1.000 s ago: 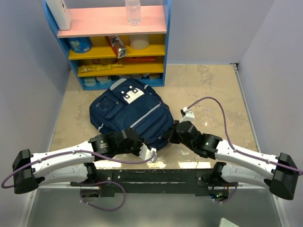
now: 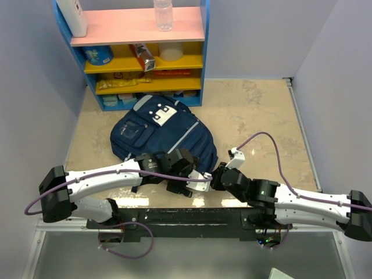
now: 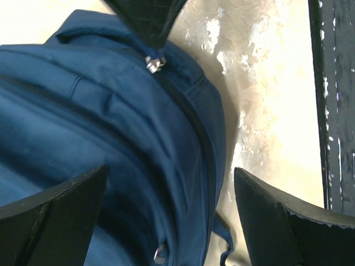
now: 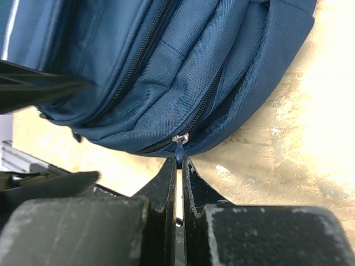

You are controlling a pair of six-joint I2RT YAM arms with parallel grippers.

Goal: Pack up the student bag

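Note:
The navy backpack point(image 2: 157, 128) lies flat on the table, its bottom end beneath both arms. In the left wrist view my left gripper stands open over a zippered edge of the bag point(image 3: 138, 133), fingers wide apart with nothing held. In the right wrist view my right gripper is shut on a blue zipper pull point(image 4: 179, 148) at the bag's lower zipper, near the bag's edge. In the top view both grippers are close together at the bag's lower right, largely hidden by the arms.
A shelf unit point(image 2: 133, 35) with bottles, containers and snack packs stands behind the bag. Bare table point(image 2: 256, 116) lies to the right. The walls border both sides, and the table's front edge is just below the grippers.
My left arm has moved to the right over the bag. My right gripper has shifted slightly toward the front edge and right, at the bag's lower corner.

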